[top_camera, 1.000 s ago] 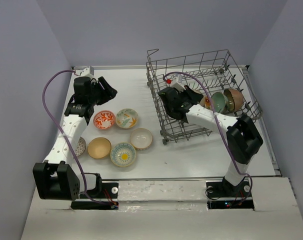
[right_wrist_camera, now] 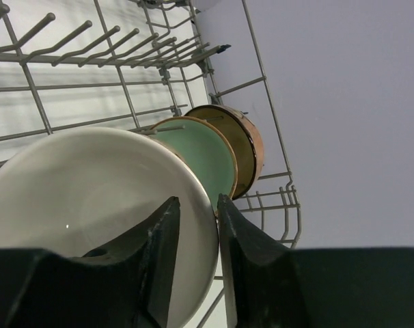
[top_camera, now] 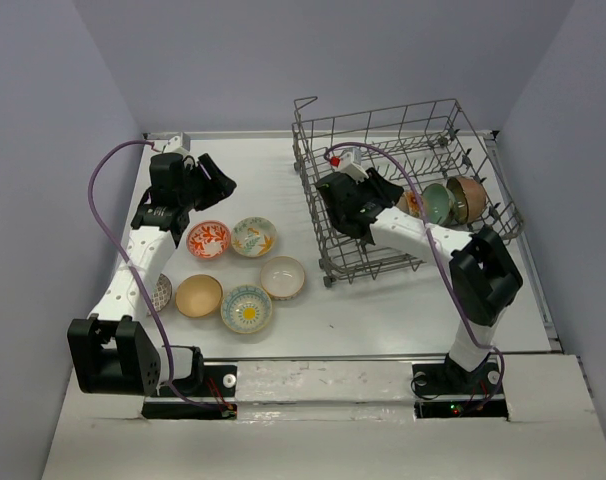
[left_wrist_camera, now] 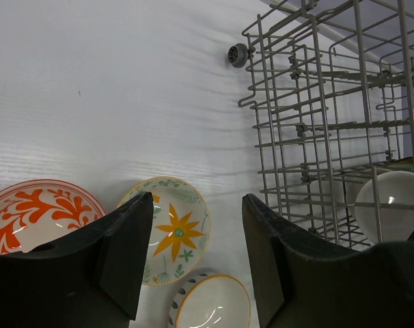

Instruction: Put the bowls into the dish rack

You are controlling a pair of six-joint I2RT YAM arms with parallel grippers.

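Note:
In the dish rack (top_camera: 373,118), a white bowl (right_wrist_camera: 77,191) stands tilted, with my right gripper at its rim, fingers part open, the rim between or against the fingers. Behind it are a green bowl (right_wrist_camera: 200,154) and a brown bowl (right_wrist_camera: 248,137). My left gripper is open and empty above the table. Under and near it lie a red patterned bowl (top_camera: 209,239) and a floral bowl (top_camera: 253,236); lower down are a white bowl (top_camera: 282,278), a tan bowl (top_camera: 198,296), a yellow-centred bowl (top_camera: 246,309) and a patterned bowl (top_camera: 161,292), partly hidden.
The rack fills the right half of the white table (top_camera: 353,320). Free room lies at the back left and along the front right. Walls enclose the table at left, right and back.
The right gripper has shifted very slightly within the rack. The left arm and the bowls on the table have not visibly moved.

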